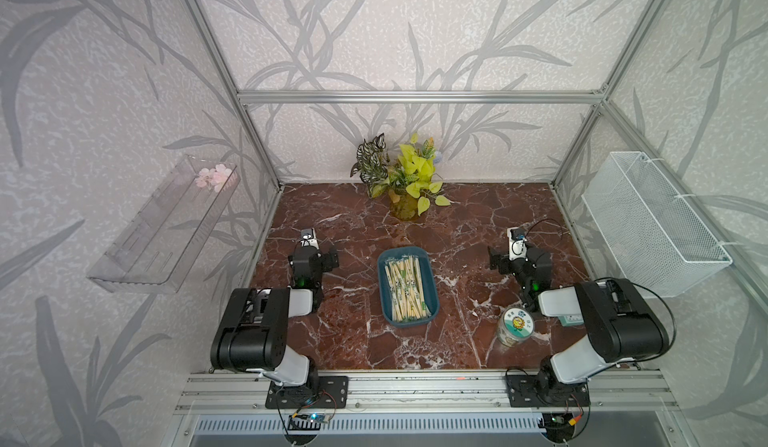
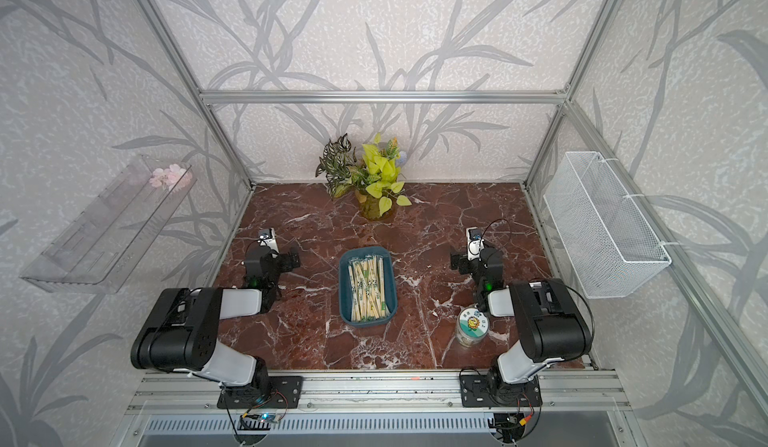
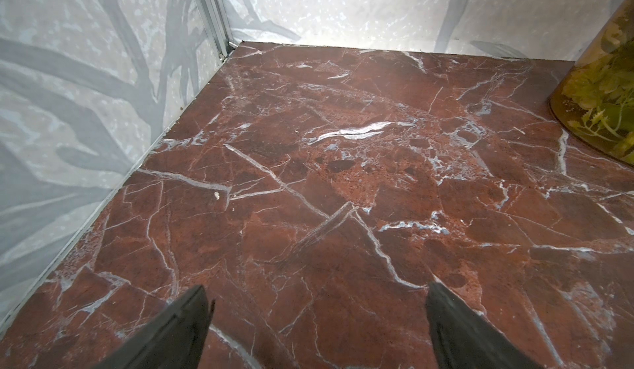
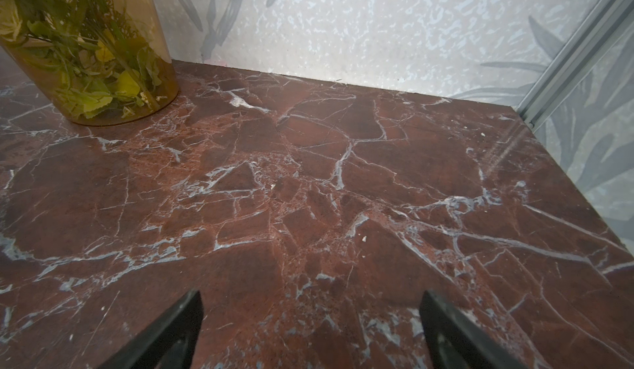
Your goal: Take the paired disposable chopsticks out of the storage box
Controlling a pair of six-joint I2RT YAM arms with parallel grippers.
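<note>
A blue storage box (image 1: 433, 307) sits in the middle front of the marble table, holding a pile of wrapped chopsticks (image 1: 406, 287) laid lengthwise. My left gripper hovers over bare table to the box's left, open and empty. My right gripper stands open and empty to the box's right, also over bare marble. Neither wrist view shows the box.
A plant in an amber vase (image 1: 404, 205) stands at the back. A round lidded tub (image 1: 517, 325) sits at the front right. A clear wall shelf (image 1: 160, 231) and white mesh basket (image 1: 652, 223) hang at either side. The table between the box and the plant is clear.
</note>
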